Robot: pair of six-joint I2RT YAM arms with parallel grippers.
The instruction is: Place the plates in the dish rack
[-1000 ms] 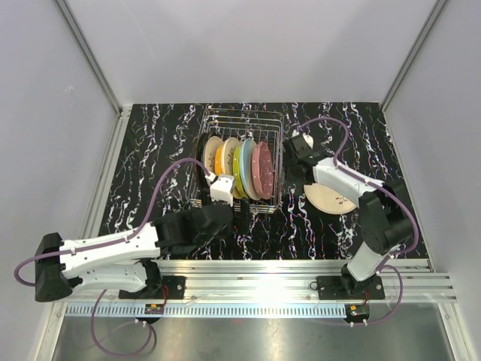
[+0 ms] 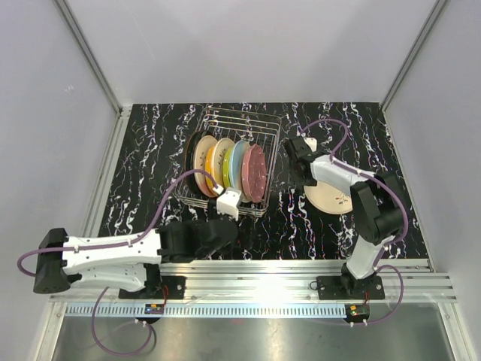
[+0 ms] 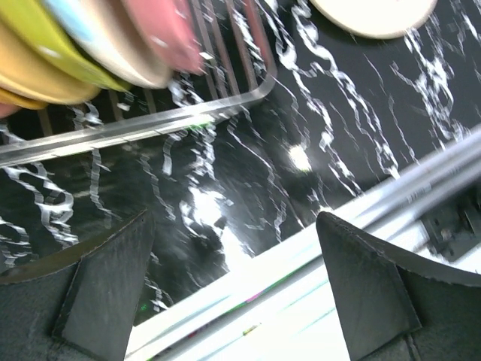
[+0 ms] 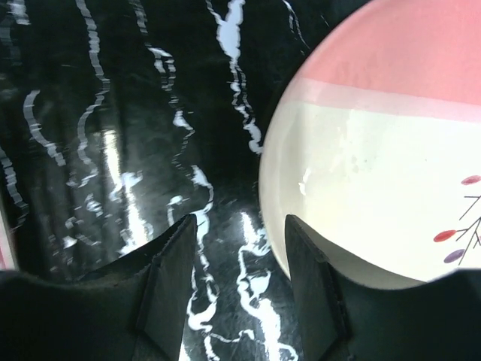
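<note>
A wire dish rack (image 2: 240, 120) holds several coloured plates standing on edge, a pink one (image 2: 254, 173) at its right. A cream plate with a floral print (image 2: 328, 200) lies flat right of the rack; in the right wrist view the plate (image 4: 361, 173) also shows a pink band. My right gripper hangs open over that plate's left rim, nothing between its fingers. My left gripper is apart, in front of the rack's front edge, with nothing between its widely spaced fingers.
The black marble board (image 2: 143, 143) is clear left of the rack and in front of it. A metal rail (image 2: 248, 267) runs along the front edge, with white walls at both sides.
The rack and its plates have shifted left over the last second. My left arm has drawn slightly back toward the front.
</note>
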